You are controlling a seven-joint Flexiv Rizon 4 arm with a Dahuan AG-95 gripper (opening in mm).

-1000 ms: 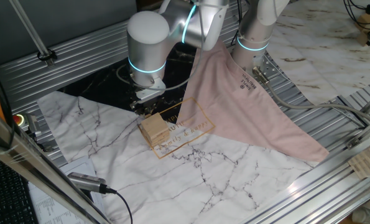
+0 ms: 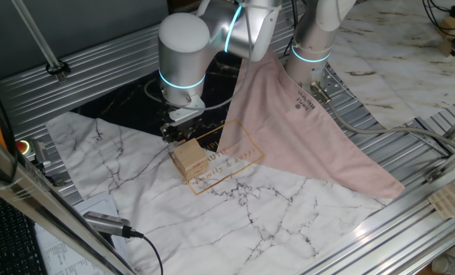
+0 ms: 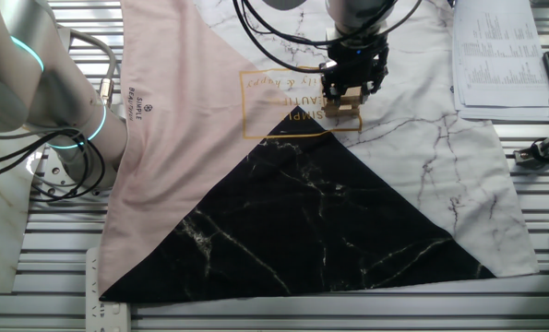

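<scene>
A pale wooden block (image 2: 189,159), perhaps several pieces together, stands on the cloth at the edge of the gold-framed lettering. My black gripper (image 2: 181,136) points down right at its far side, close over the block's top edge. From the opposite side, the wooden block (image 3: 344,101) shows partly beneath the dark gripper (image 3: 352,85), the rest of it covered. Whether the fingers touch or grip the wood cannot be made out in either view.
A cloth with pink (image 2: 288,130), black (image 3: 302,221) and white marbled (image 2: 250,221) areas covers most of the slatted metal table. Only strips of it around the edges are bare. A metal post (image 2: 55,195) and a cabled device (image 2: 108,224) stand at the near left. Papers (image 3: 503,55) lie alongside.
The arm and gripper have shifted very slightly over the last second. The block and the cloth look unmoved.
</scene>
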